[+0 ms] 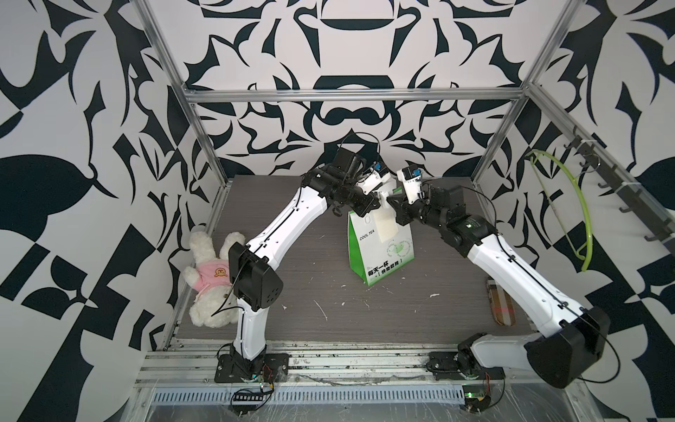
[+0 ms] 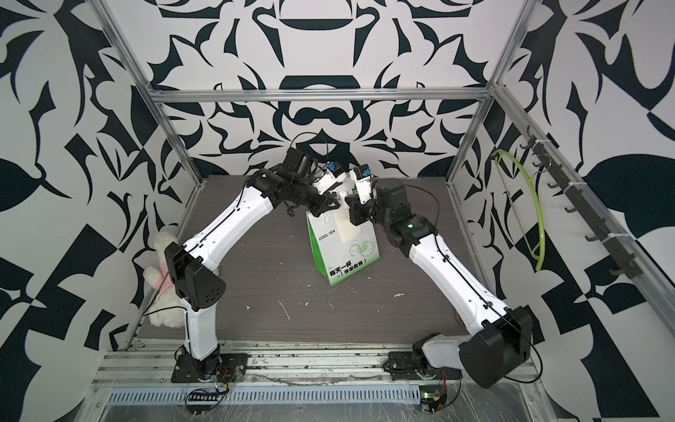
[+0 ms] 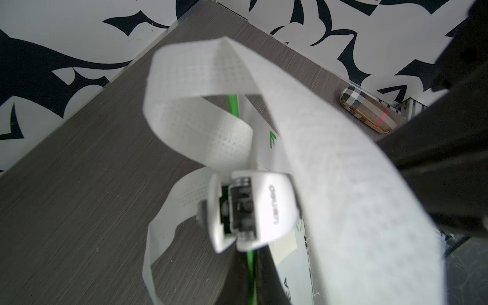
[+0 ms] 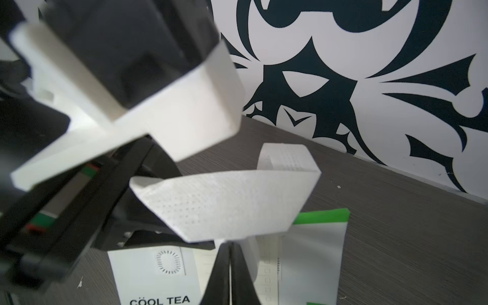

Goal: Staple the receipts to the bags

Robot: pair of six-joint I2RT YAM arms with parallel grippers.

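Observation:
The green-and-white COOL TEA bag (image 1: 379, 253) stands mid-table, a cream receipt (image 1: 385, 228) on its upper front. Both grippers meet at its top, near the white handles (image 4: 228, 198). In the left wrist view a white stapler (image 3: 254, 208) sits at the bag's top, above my left gripper's shut fingertips, which are partly hidden by it; whether they grip it is unclear. My left gripper (image 1: 369, 204) reaches from the left. My right gripper (image 1: 397, 204) is opposite, its fingers shut at the bottom of the right wrist view, with nothing visible between them.
A white plush toy (image 1: 211, 295) lies at the left edge, a plaid case (image 1: 500, 302) at the right edge. The table front and back-left are clear apart from paper scraps. A green clothes hanger (image 1: 583, 218) hangs on the right wall.

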